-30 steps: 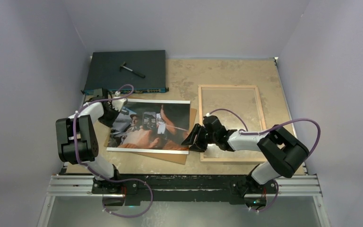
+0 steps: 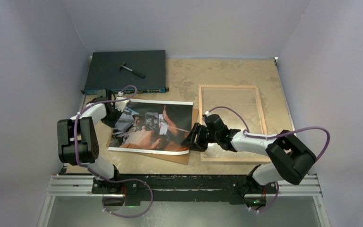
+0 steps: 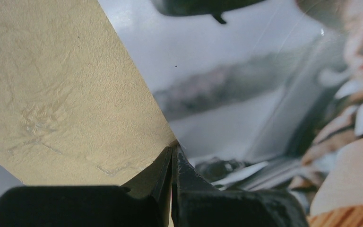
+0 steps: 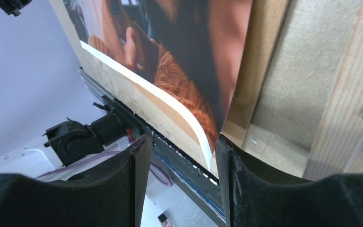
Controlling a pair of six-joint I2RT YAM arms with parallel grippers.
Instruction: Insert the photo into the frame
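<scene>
The photo, a glossy print with white borders, lies over a brown backing board left of the wooden frame. At its left edge my left gripper is shut, fingertips right on the edge; whether any paper is pinched cannot be told. My right gripper is open at the near right corner of the photo. In the right wrist view, that corner of the photo curves between the parted fingers, close against the right finger and well clear of the left one.
A dark flat box with a hammer on top stands at the back left, just behind the photo. Bare tabletop shows behind the frame. The right forearm crosses over the frame's near part.
The photo and the backing board have shifted slightly right, along with the left gripper. My right arm's elbow has swung outward and toward the front, while its gripper remains near the photo's corner.
</scene>
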